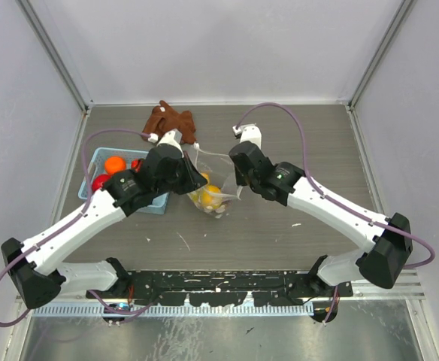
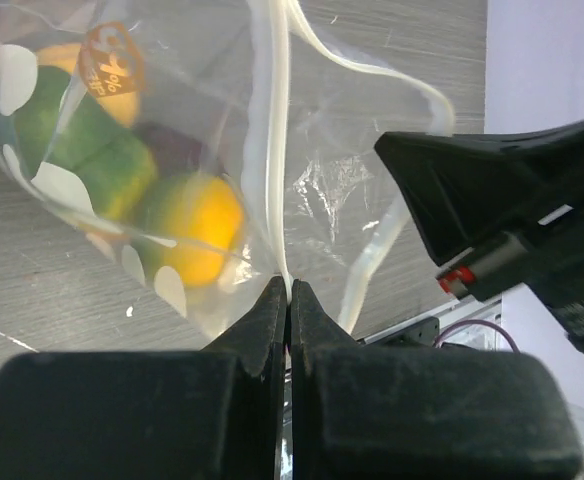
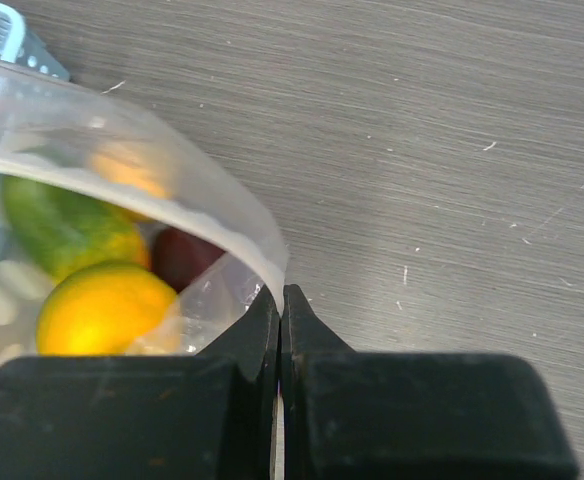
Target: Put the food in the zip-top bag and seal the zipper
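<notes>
Between the two arms hangs the clear zip top bag (image 1: 221, 171), its mouth spread open and food inside. A yellow-orange fruit (image 3: 107, 310), a green piece (image 3: 67, 228) and a dark red one (image 3: 182, 257) show through it in the right wrist view. My left gripper is shut on the bag's white edge, which runs down into its fingertips. Opposite, my right gripper is shut on the other edge of the mouth. In the top view both sets of fingertips are partly hidden by the arms.
Left of the bag stands a light blue basket (image 1: 92, 167) with an orange item (image 1: 115, 165) and red items, partly covered by the left arm. A brown cloth (image 1: 168, 123) lies behind. The table's right side is clear.
</notes>
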